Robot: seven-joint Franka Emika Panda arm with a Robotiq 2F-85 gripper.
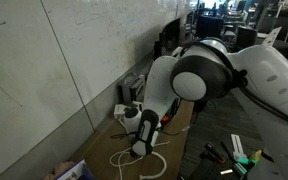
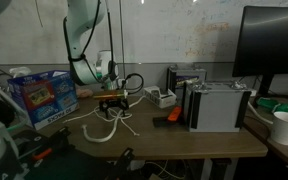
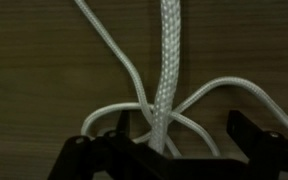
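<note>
White rope (image 3: 168, 60) runs down through the wrist view, a thick braided strand with thinner cords crossing it near the bottom. My gripper is open, its dark fingers apart on either side of the thick strand where the cords cross. Whether either finger touches rope cannot be told. In exterior view 2, the gripper (image 2: 112, 103) points down low over the table, among loops of white rope (image 2: 103, 132). From exterior view 1, more rope (image 1: 157, 166) curves beside the arm, and the fingertips are hard to make out.
A blue and red box (image 2: 44, 95) stands left of the arm. To the right are a grey metal case (image 2: 214, 108), an orange-and-black tool (image 2: 169, 120), a white mug (image 2: 285, 127) and a monitor (image 2: 268, 42). A white wall (image 1: 54, 70) borders the table.
</note>
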